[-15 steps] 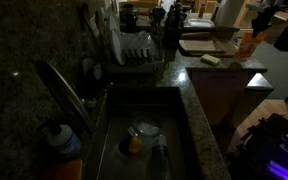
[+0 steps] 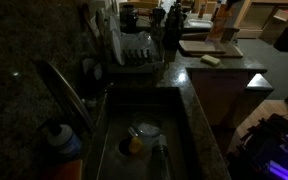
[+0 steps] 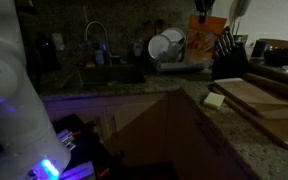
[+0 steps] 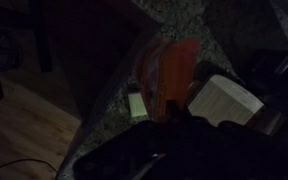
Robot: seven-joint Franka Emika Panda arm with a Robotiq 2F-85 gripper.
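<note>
An orange, thin, sheet-like item (image 3: 206, 42) hangs high above the counter in exterior view 2, with my gripper (image 3: 201, 14) shut on its upper end. From the wrist, the orange item (image 4: 177, 78) stretches away from the dark fingers; the exact grip is lost in shadow. A small pale-yellow sponge (image 2: 211, 60) lies on the counter near its edge, below and apart from the hanging item. The same sponge (image 4: 136, 104) shows beside the orange item in the wrist view.
Wooden boards (image 3: 266, 100) lie on the counter beside the sponge. A rack with white dishes (image 2: 136, 50) stands behind the sink (image 2: 109, 125), which holds a few items. A soap bottle (image 2: 62, 138) is at the left.
In exterior view 1 my gripper and the orange item have moved left and upward, from beyond the counter's right end to above the boards. Sponge and dishes have stayed put.
</note>
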